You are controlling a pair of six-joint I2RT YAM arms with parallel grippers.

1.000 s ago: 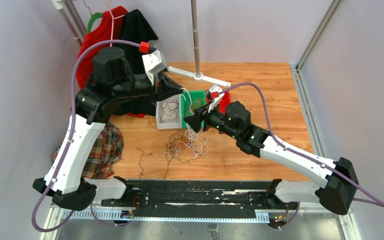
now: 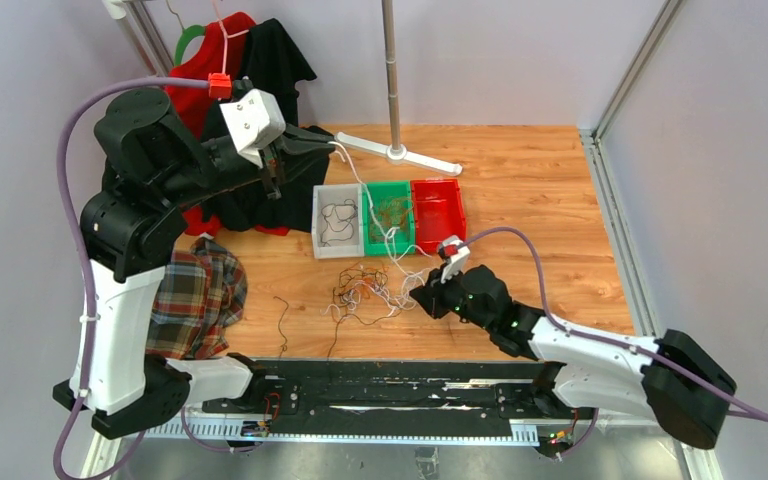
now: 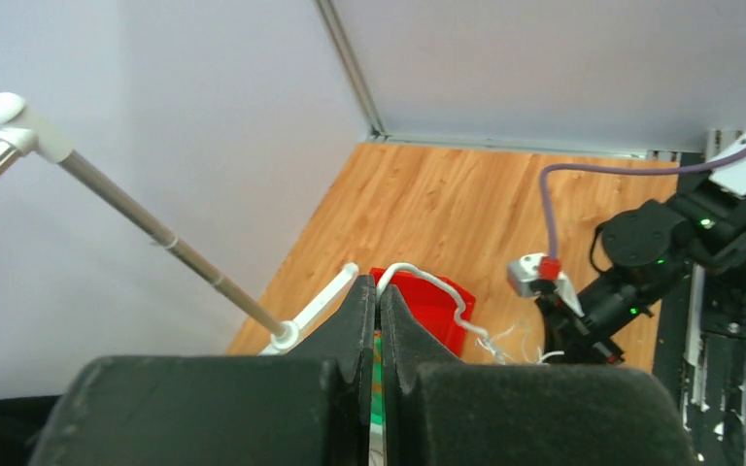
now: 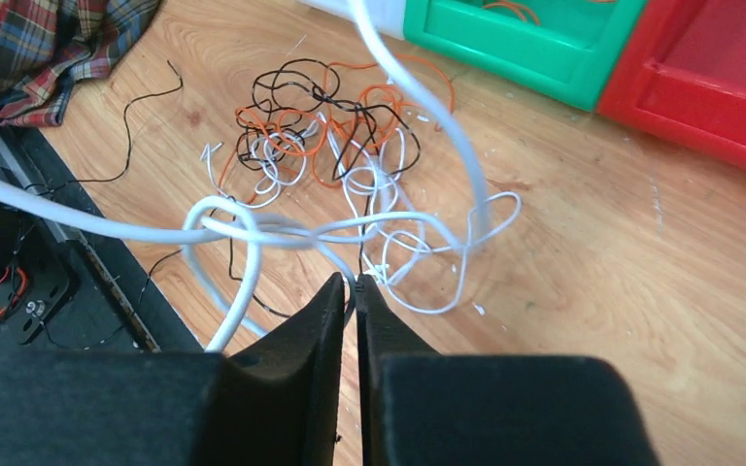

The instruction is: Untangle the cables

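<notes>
My left gripper (image 2: 331,146) is raised high near the back and shut on a white cable (image 2: 369,196), which hangs from its tips toward the right. In the left wrist view the same cable (image 3: 434,280) comes out between the shut fingers. The right gripper is low, over the front of the table, its fingers close together. A white strand runs down to its tips; whether they grip it cannot be told. In the right wrist view a loose white knot (image 4: 253,229) hangs above the pile. Black cable (image 4: 296,87), orange cable (image 4: 434,76) and white loops lie tangled on the wood.
A clear bin (image 2: 317,240), a green bin (image 2: 390,250) and a red bin (image 2: 457,188) stand side by side; thin cables lie in the first two. A metal stand (image 2: 393,100) rises behind. Plaid cloth (image 2: 192,305) lies at left; the table's right side is free.
My left gripper has moved left and back, stretching the white cable. The right gripper has moved down toward the front and right, away from the bins. A white knot now shows between the arms.
</notes>
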